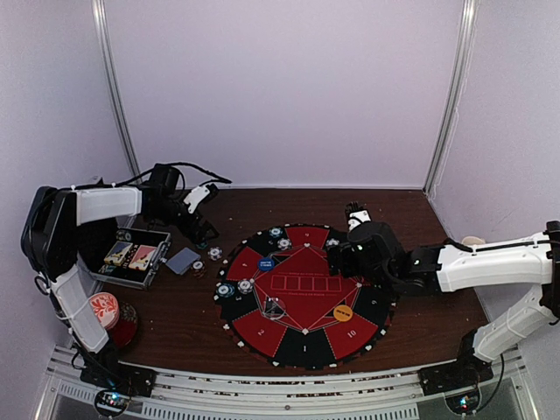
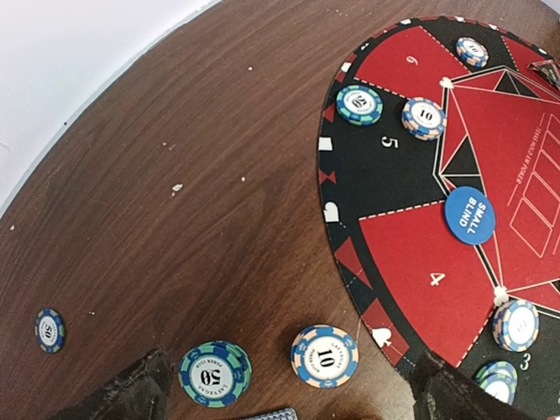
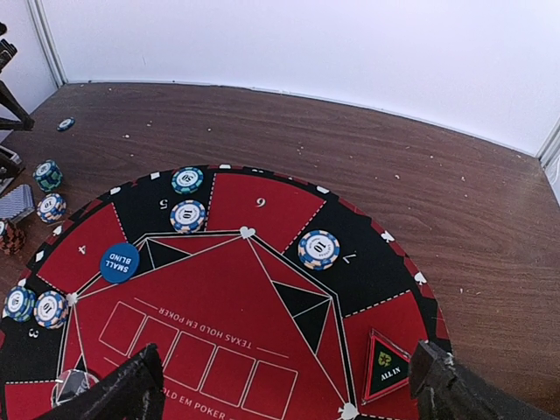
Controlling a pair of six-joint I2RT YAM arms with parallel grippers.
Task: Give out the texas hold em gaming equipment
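Note:
The round red and black poker mat [image 1: 306,341] lies mid-table. My left gripper stands open above the wood left of it, nothing between its fingers. In the left wrist view, a green 50 chip stack [image 2: 215,374] and a blue-and-cream 10 chip stack [image 2: 325,356] show between and beyond the spread fingers. Over the mat's right part, my right gripper is open and empty. On the mat are 50 chips [image 3: 187,180], 10 chips [image 3: 188,216], the blue small blind disc [image 3: 119,262], the all-in triangle [image 3: 385,367] and an orange disc [image 1: 343,312].
At left, an open case [image 1: 131,278] holds cards. Beside it lies a blue-backed card deck [image 1: 183,261]. A lone 50 chip [image 2: 50,331] rests on bare wood. Round red-patterned items [image 1: 105,308] stand front left. The table's back right is clear.

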